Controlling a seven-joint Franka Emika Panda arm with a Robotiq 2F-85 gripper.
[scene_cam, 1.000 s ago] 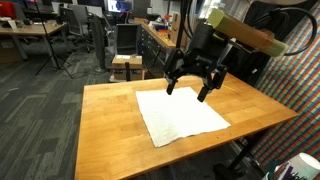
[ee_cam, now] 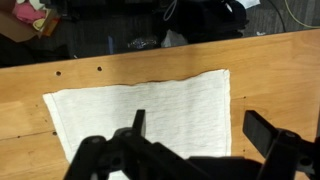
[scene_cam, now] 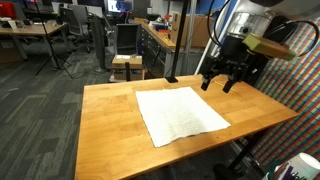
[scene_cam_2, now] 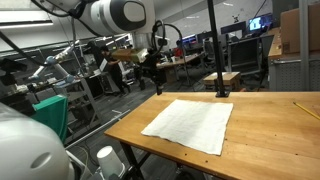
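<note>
A white cloth lies spread flat on the wooden table. From the second exterior view the cloth looks nearly smooth, with slight creases. My gripper hangs in the air above the table, toward the cloth's right side in the first exterior view. In the wrist view the gripper is open, its dark fingers far apart. Part of the cloth shows below and between them, not touched; the rest is cut off by the frame or covered by the fingers. Nothing is held.
Bare tabletop surrounds the cloth. A thin yellow item rests toward the right in the second exterior view. Beyond the table edge, the wrist view shows a dark floor with cables. A dark post rises at the table's edge.
My arm has moved rightward in the first exterior view, from over the cloth's middle toward its right side. The cloth has not moved.
</note>
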